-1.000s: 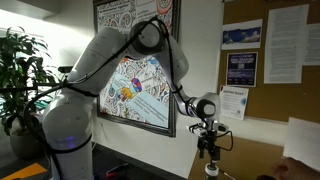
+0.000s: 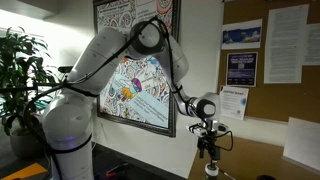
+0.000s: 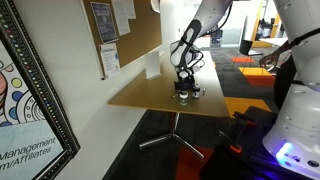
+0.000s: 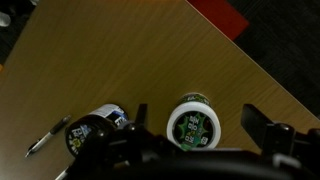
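Note:
A white-lidded round container [image 4: 193, 127] stands upright on the wooden table [image 4: 130, 50], seen from above in the wrist view. My gripper is open above it, with one finger [image 4: 141, 117] on each side of the lid and a gap between. Exterior view 1 has the gripper [image 2: 209, 148] just over the same white lid [image 2: 212, 170]. To its left in the wrist view is a dark-lidded jar [image 4: 92, 132], outside the fingers. Whether the fingers reach down beside the white-lidded container cannot be judged.
A pen [image 4: 48, 137] lies left of the dark-lidded jar. In exterior view 1 a white object [image 2: 301, 142] stands at the right by the wall. The left part of the table [image 3: 150, 95] is clear in exterior view 2.
The arm and gripper look still. At the right edge of exterior view 1, the pale shape seen a second ago is the same white object standing there now.

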